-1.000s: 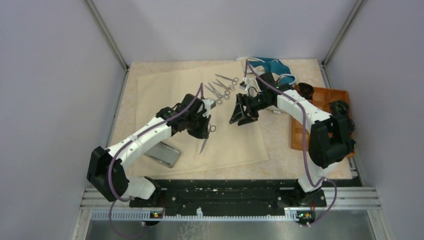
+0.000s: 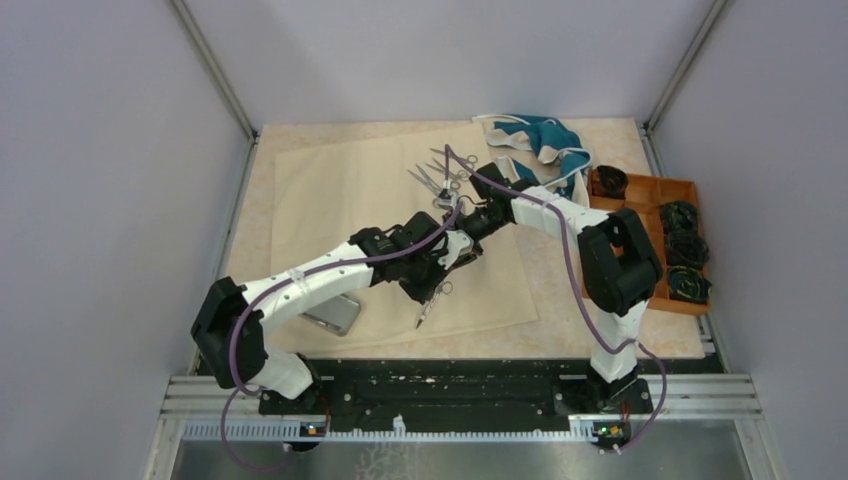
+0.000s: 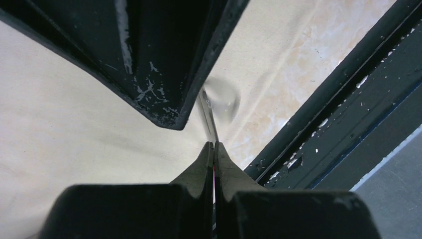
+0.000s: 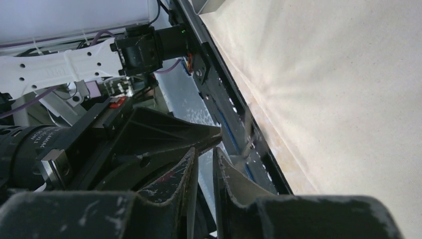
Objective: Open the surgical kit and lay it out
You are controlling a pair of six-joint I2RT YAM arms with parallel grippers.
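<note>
Both grippers meet over the cream cloth (image 2: 330,185). An instrument with ring handles (image 2: 433,306) hangs below my left gripper (image 2: 436,288); in the left wrist view a thin blade (image 3: 209,112) runs down to my left gripper, which is shut on it. My right gripper is nearly shut; what it grips is hidden under the arms in the top view and unclear in its wrist view. Several scissors (image 2: 430,182) lie toward the back of the cloth. A metal tray (image 2: 338,314) lies at the front left.
A teal and white fabric bundle (image 2: 535,138) lies at the back right. An orange compartment box (image 2: 650,192) with dark coils fills the right side. The front table edge is close below both grippers.
Both arms have moved in toward each other until their grippers overlap. The instrument has shifted right and down with my left gripper.
</note>
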